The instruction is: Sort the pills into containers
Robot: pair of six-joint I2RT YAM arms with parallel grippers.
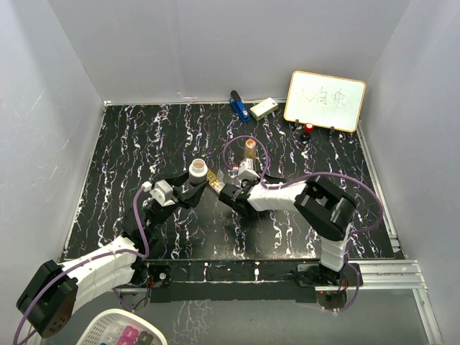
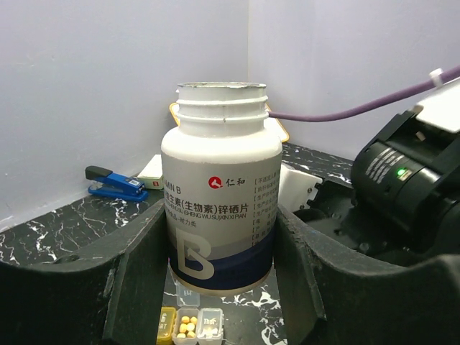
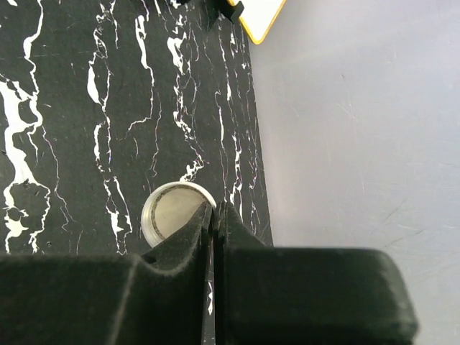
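Note:
My left gripper is shut on the sides of a white vitamin bottle (image 1: 198,171), holding it upright with its capless mouth upward. Above the table's middle, my right gripper (image 1: 277,180) points rightward; its fingers are shut together with nothing showing between them. Just beyond their tips appears a round whitish cap (image 3: 171,210), partly covered by the fingers; whether it touches them or lies on the table I cannot tell. A pill box (image 1: 215,181) lies between the arms. The left wrist view shows yellow pills (image 2: 187,325) in one compartment. An amber jar (image 1: 250,149) stands behind the right wrist.
Along the back are a blue stapler (image 1: 238,106), a small box (image 1: 264,108) and a whiteboard (image 1: 325,100). A red-topped item (image 1: 307,129) stands before the board. Free table lies at the right and far left. A white basket (image 1: 93,334) sits off the front edge.

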